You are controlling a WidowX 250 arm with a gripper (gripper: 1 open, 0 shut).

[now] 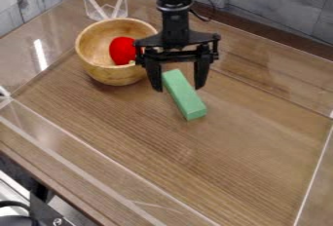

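Observation:
The black gripper [177, 66] hangs over the table in the upper middle, open, its two dark fingers spread. Just below it a green block [185, 97] lies lengthwise on the wooden table [260, 162], its upper end between or just behind the fingers; whether they touch it cannot be told.
A wooden bowl [95, 55] with a red object [123, 49] in it stands at the upper left, close beside the gripper. The right and front of the table are clear. Some black cables show at the bottom left corner.

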